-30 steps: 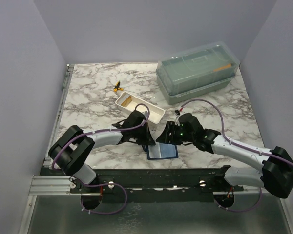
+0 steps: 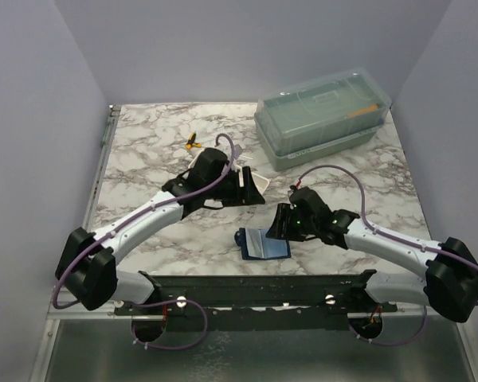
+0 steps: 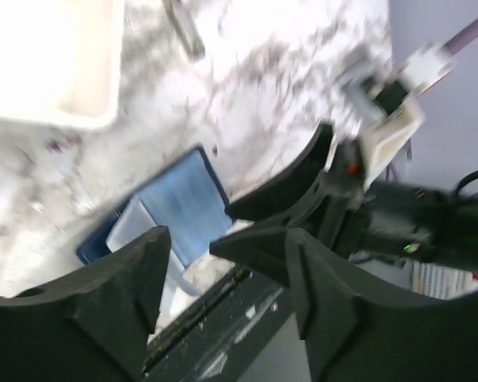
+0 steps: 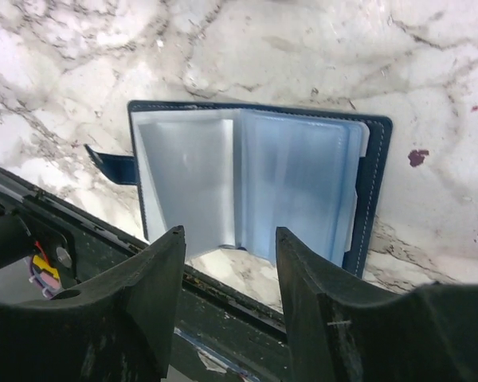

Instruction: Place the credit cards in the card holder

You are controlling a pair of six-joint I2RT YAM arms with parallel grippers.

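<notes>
The dark blue card holder (image 2: pixel 276 250) lies spread open near the table's front edge. In the right wrist view its left page (image 4: pixel 190 179) looks whitish and its right page (image 4: pixel 295 179) pale blue. My left gripper is raised, fingers apart, nothing visible between them. Just above the holder, my right gripper has its fingers parted too, and I see nothing between them. A white box (image 3: pixel 52 76) shows at the left wrist view's upper left; from above, the left arm covers most of it. No loose credit card can be made out now.
A green lidded storage box (image 2: pixel 323 119) takes up the back right. A yellow-and-black tool (image 2: pixel 193 142) lies at the back left. Bare marble is free at the left and right of the table.
My left gripper has lifted off the holder's left side and moved up and toward the back, covering much of the white box. The right gripper has come down slightly over the holder.
</notes>
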